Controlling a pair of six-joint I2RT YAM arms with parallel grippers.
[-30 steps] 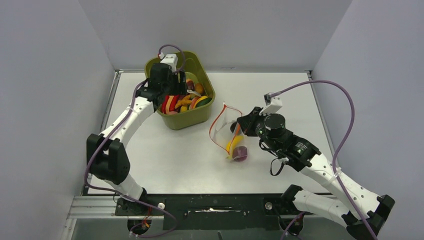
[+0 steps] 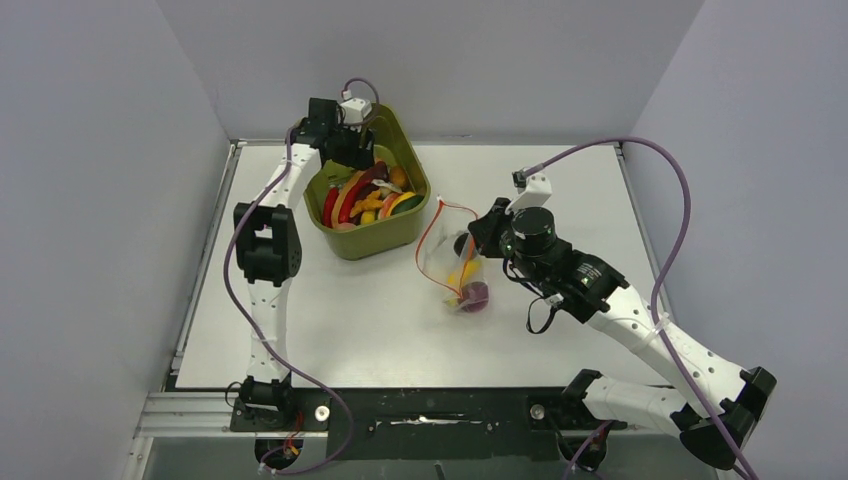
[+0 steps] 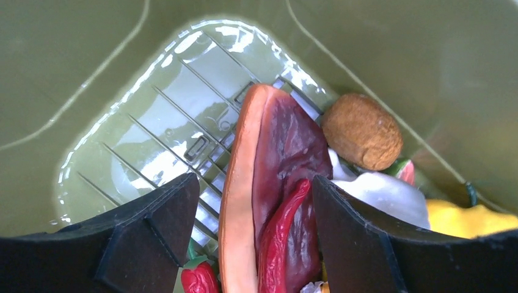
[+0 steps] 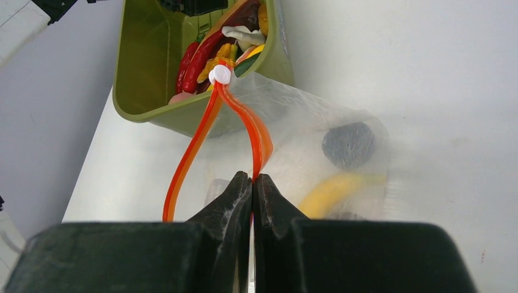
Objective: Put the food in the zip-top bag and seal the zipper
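Observation:
A clear zip bag with orange zipper stands open on the table, holding a banana, a dark round item and a purple one. My right gripper is shut on the bag's zipper edge. My left gripper is part open inside the green bin, above a meat slab and a red chili, apparently not gripping either. A brown potato, a white item and other play food lie around them.
The bin sits at the back left, beside the bag. The white table is clear in front of the bin and at the right. Grey walls enclose the back and sides.
My left arm has reached further back into the bin.

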